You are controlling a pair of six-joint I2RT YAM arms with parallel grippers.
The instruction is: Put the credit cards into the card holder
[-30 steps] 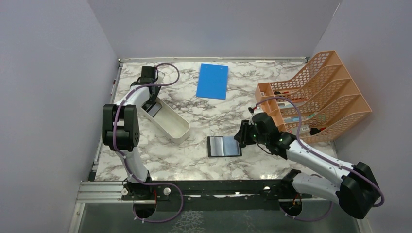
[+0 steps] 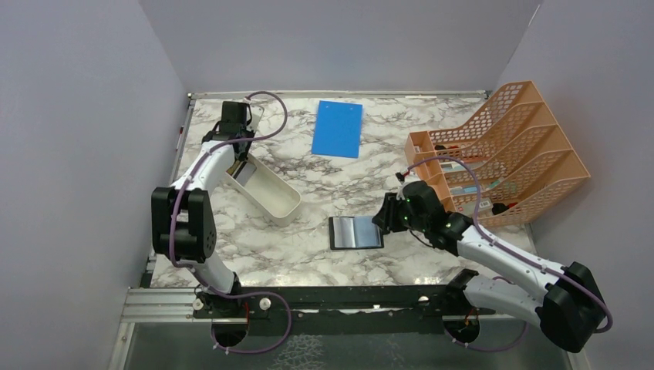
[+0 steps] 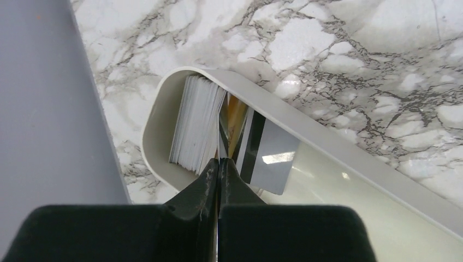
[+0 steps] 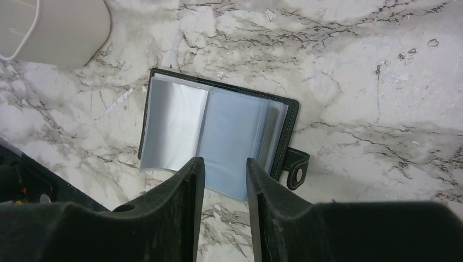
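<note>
Several white credit cards (image 3: 194,123) stand on edge in the narrow end of a cream bin. Beside them are a gold card (image 3: 236,117) and a grey card with a dark stripe (image 3: 277,153), leaning. My left gripper points down over these cards, its fingers pressed together. One thin card (image 3: 220,128), seen edge-on, runs straight into the seam between the fingertips. The black-edged card holder (image 4: 226,136) lies open on the table, clear sleeves showing. Over its near edge stands my right gripper, open, with nothing between its fingers.
The cream bin (image 2: 287,202) sits slantwise on the left of the marble table. A blue sheet (image 2: 337,129) lies at the back. An orange slatted rack (image 2: 540,146) with small items fills the right. Table is clear between bin and holder.
The left arm's elbow has shifted to the left and toward the front; its gripper has risen but remains over the bin's card end. The right arm, bin and holder are essentially where they were.
</note>
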